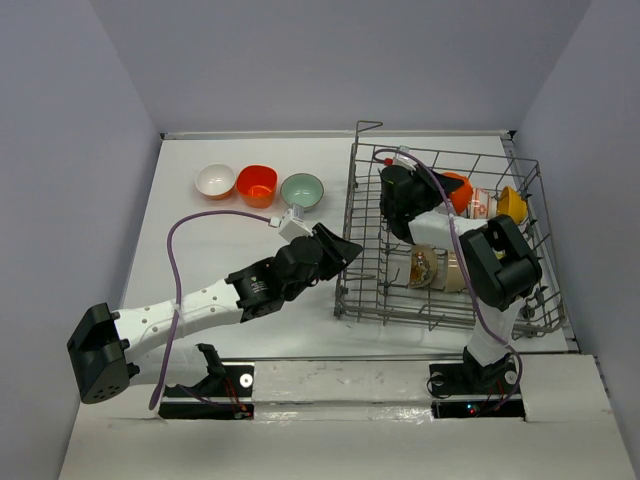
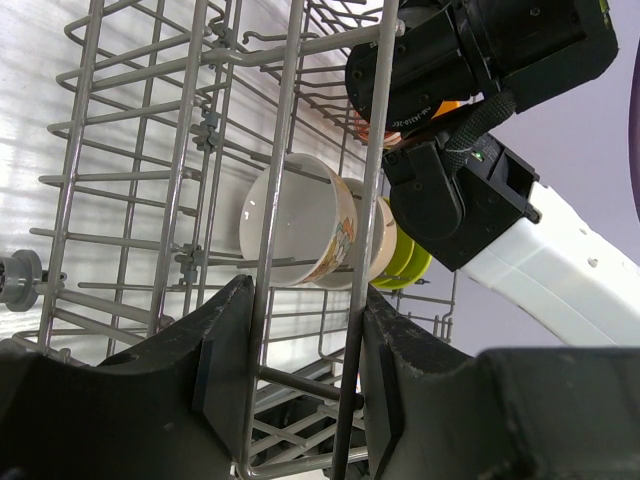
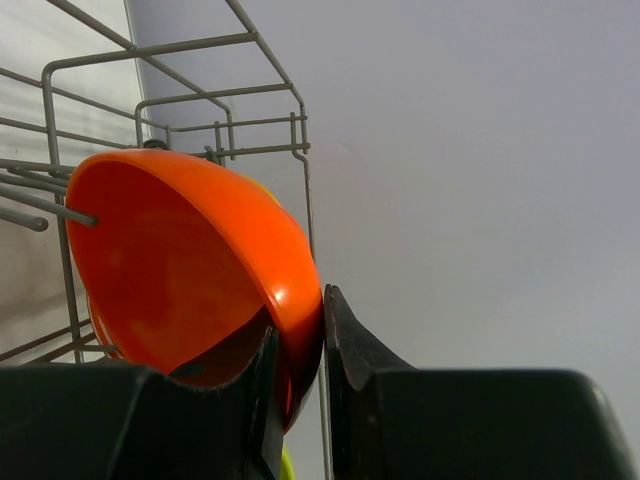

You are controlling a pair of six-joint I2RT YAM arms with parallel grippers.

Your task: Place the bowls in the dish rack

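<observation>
Tilted on its side in the rack, an orange bowl (image 3: 170, 250) has a wire tine reaching into its mouth. My right gripper is part open around that bowl's rim, one finger inside and one outside. My left gripper is at the left side of the dish rack (image 1: 348, 215). Its fingers stand apart with two rack wires between them; whether they clamp is unclear. On the table at the back left are a white bowl (image 1: 214, 181), another orange bowl (image 1: 257, 186) and a green bowl (image 1: 302, 191).
A patterned bowl (image 1: 422, 267) and a cream bowl (image 1: 454, 272) stand in the rack's front part. Behind the right arm are a white-and-orange bowl (image 1: 482, 204) and yellow bowls (image 1: 512, 205). Bare table (image 1: 210, 260) lies left of the rack.
</observation>
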